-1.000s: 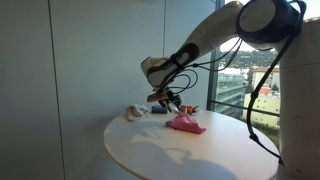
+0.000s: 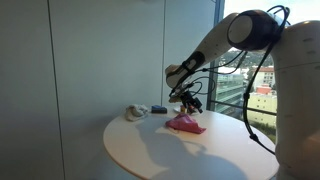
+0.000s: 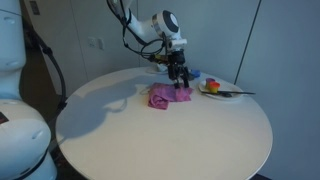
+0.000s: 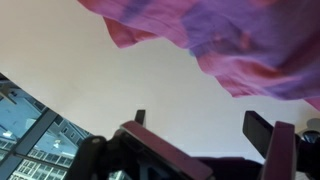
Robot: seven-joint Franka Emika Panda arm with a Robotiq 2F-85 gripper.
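Observation:
A pink cloth lies crumpled on the round white table. In one exterior view the same cloth spreads near the table's middle, and it fills the top right of the wrist view as cloth. My gripper hangs close above the cloth, pointing down. In the wrist view the gripper is open, its dark fingers wide apart. Only bare white table shows between them, and the cloth lies ahead of the fingertips.
A plate holds red and yellow items and a dark long utensil near the table's edge. A whitish bundle and a dark item sit at the back. The front of the table is clear.
The arm has moved to the right and a little lower, from behind the cloth to just over it. The cloth looks unmoved.

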